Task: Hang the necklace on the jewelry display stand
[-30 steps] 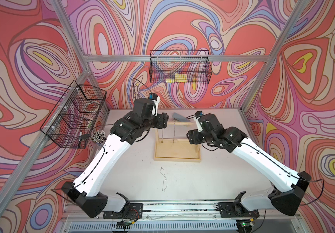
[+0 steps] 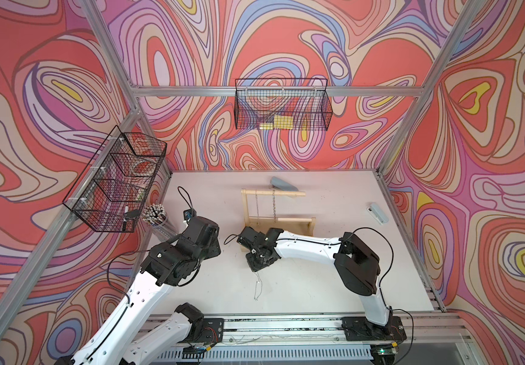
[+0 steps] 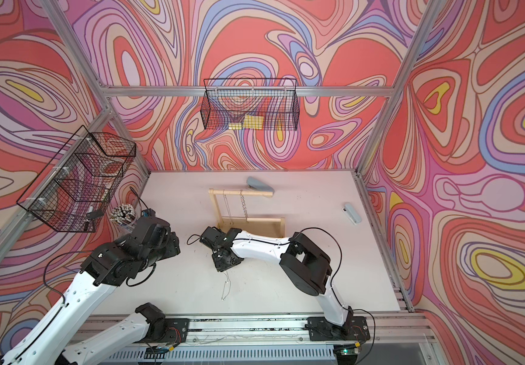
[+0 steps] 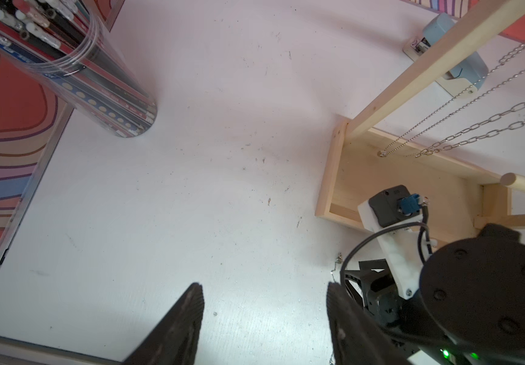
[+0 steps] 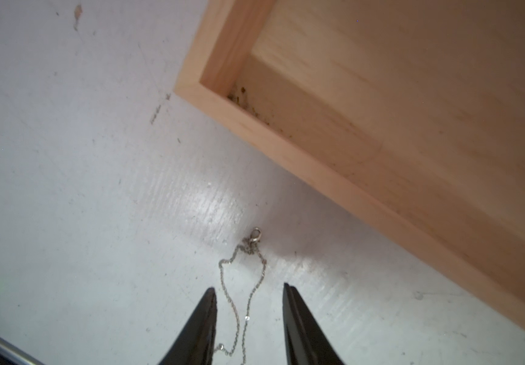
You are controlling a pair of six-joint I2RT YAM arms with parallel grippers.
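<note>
A thin silver necklace (image 5: 250, 298) lies loose on the white table in front of the wooden display stand, its clasp end nearest the tray. My right gripper hangs low over it, fingers apart on either side of the chain. The wooden stand (image 4: 335, 176) has an upper bar with several chains hanging over its shallow tray. My left gripper is open over bare table at the left, with nothing between its fingers.
A clear cup of pencils (image 4: 104, 91) stands at the back left. A grey-blue stapler (image 4: 466, 67) lies behind the stand, and another pale object (image 2: 377, 213) at the right. The front left table is clear.
My right gripper has moved down and left to the necklace in front of the stand. My left gripper has moved down, forward and leftward, away from the stand.
</note>
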